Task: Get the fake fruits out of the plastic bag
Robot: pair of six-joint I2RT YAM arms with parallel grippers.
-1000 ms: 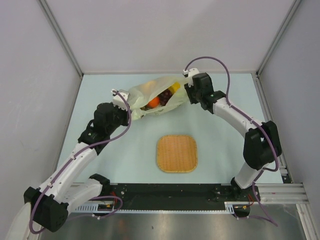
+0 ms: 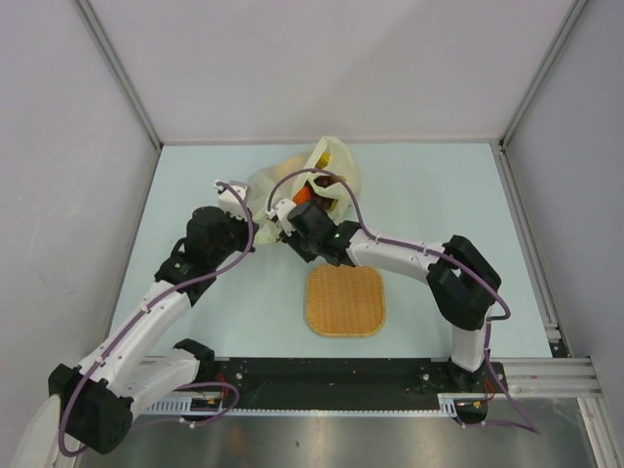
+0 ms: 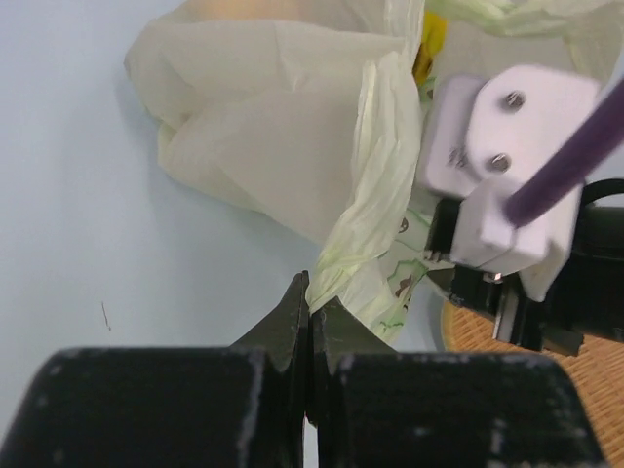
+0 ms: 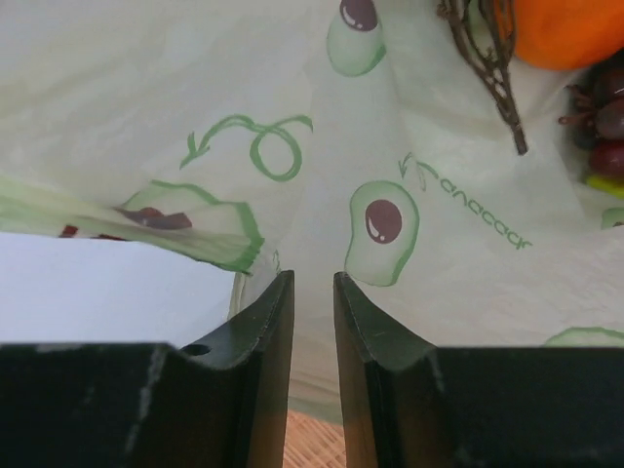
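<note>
A pale plastic bag (image 2: 333,158) with avocado prints lies at the back centre, holding an orange fruit (image 4: 564,24), dark red fruits (image 4: 609,117) and yellow fruit (image 3: 429,41). My left gripper is shut at the bag's left corner, the crumpled plastic running down to its fingertips; whether plastic is between them is hard to tell. My right gripper is over the bag's printed plastic near its front, fingers slightly apart, the fruits to its upper right in its wrist view. Its housing shows beside the left gripper.
An empty woven tray (image 2: 345,300) lies front centre on the pale table (image 2: 439,185). Free table surface is to the right and left. The right arm reaches across from the right side.
My right gripper has moved from the bag's right end leftward and down to beside the left gripper. The bag's right part has shifted. The left gripper has moved slightly.
</note>
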